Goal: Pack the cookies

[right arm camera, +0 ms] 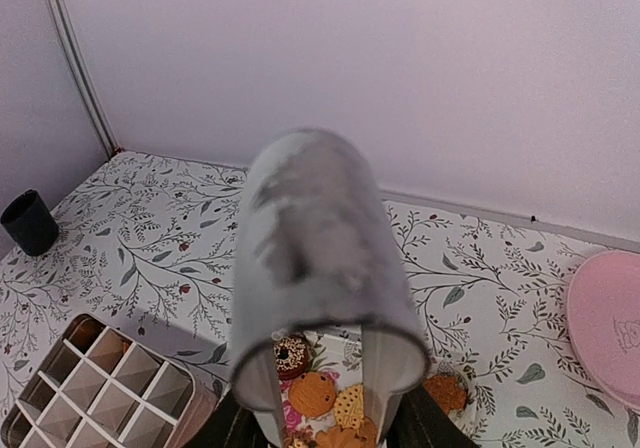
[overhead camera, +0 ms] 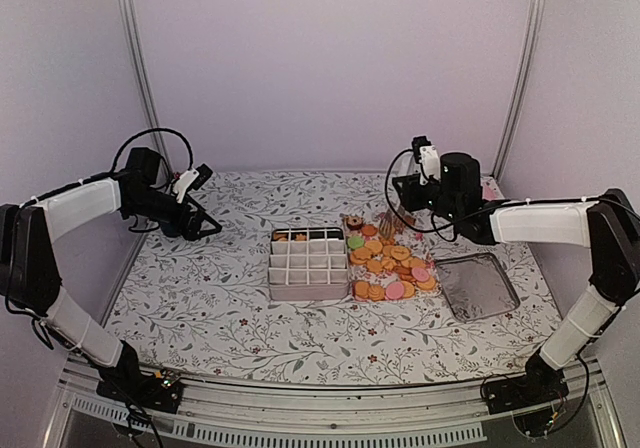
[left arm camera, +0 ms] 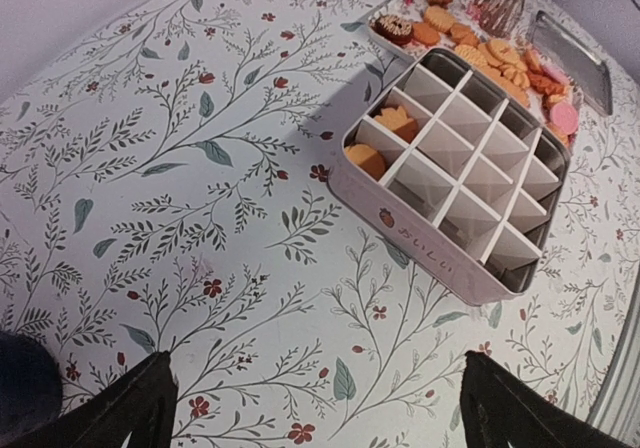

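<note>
The pale pink box (overhead camera: 309,292) with a white grid of compartments stands mid-table; cookies (left arm camera: 367,160) lie in two compartments at one end, and the others in view look empty. To its right the loose cookies (overhead camera: 388,265) spread over a patterned sheet. Metal tongs (right arm camera: 320,238) are gripped in my right gripper, hanging over the far part of the cookies. Between the tongs' spread arms I see cookies below, but no cookie clearly pinched. At the left side, my left gripper is open and empty.
A grey metal tray (overhead camera: 480,286) lies right of the cookies. Behind the right arm is a pink plate (right arm camera: 612,328). A dark cup (right arm camera: 30,223) stands at the left, close to my left gripper. The front of the table is clear.
</note>
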